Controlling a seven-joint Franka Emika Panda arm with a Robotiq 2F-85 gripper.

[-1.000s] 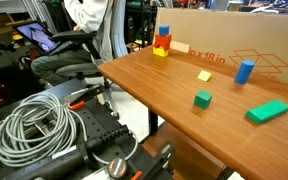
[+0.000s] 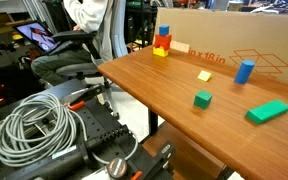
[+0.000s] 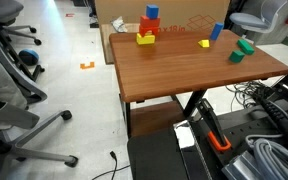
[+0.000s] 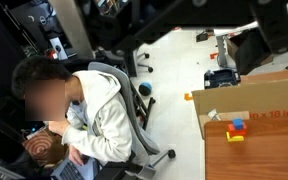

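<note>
On the far left of the table stands a stack with a yellow block (image 2: 160, 52) at the bottom, a red block (image 2: 163, 42) and a blue block (image 2: 164, 30) on top. A blue cylinder (image 2: 245, 72) stands upright near the back. A flat yellow piece (image 2: 204, 76), a green cube (image 2: 203, 100) and a long green block (image 2: 268, 112) lie apart. At the top of the wrist view my gripper shows as dark, blurred fingers (image 4: 275, 28) standing apart, open, with nothing seen between them. The stack is far beyond it.
A cardboard panel (image 2: 214, 38) runs along the table's back edge. A coiled grey cable (image 2: 36, 132) lies on the black stand (image 2: 102, 125). A seated person (image 4: 106, 115) in a white hoodie is beside the table's left end. The table's front middle is clear.
</note>
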